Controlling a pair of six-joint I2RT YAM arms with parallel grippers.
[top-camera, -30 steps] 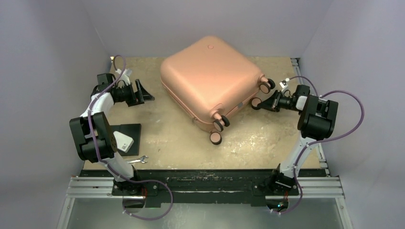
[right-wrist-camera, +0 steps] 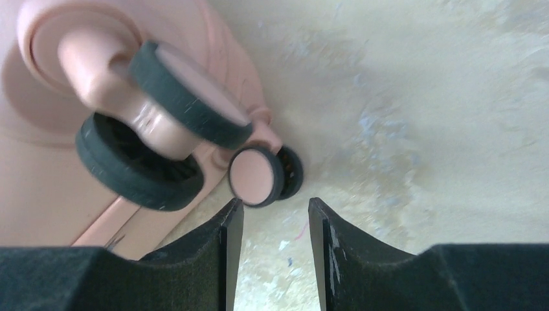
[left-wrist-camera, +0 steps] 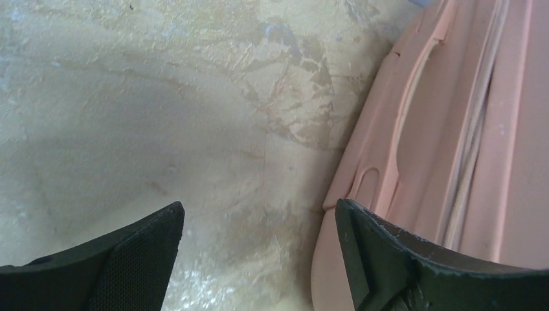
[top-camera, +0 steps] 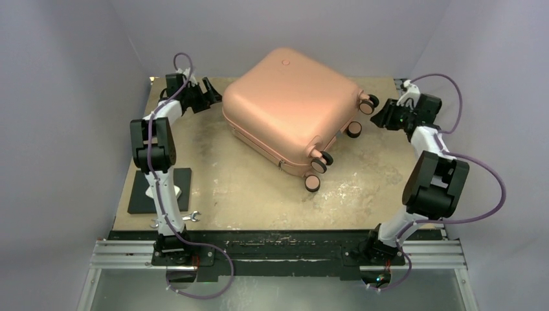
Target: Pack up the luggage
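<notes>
A closed rose-pink suitcase (top-camera: 285,110) lies large across the middle of the table, its wheels (top-camera: 318,165) toward the right and front; they show close up in the right wrist view (right-wrist-camera: 252,175). My left gripper (top-camera: 212,96) is beside its back-left corner, fingers apart; in the left wrist view the suitcase's side with a handle (left-wrist-camera: 414,110) is beside the right finger, nothing clearly held. My right gripper (top-camera: 377,120) is just right of the back wheels, its fingers a little apart with nothing between them.
A dark flat pad (top-camera: 139,201) with a white object lies at the front left, with a wrench (top-camera: 193,216) near the front edge. Bare table (top-camera: 233,201) shows in front of the suitcase and at the right. Walls border the back and sides.
My left gripper has moved back and right toward the suitcase's corner. My right gripper has moved back and risen from the lower wheel. The suitcase has shifted slightly right and back.
</notes>
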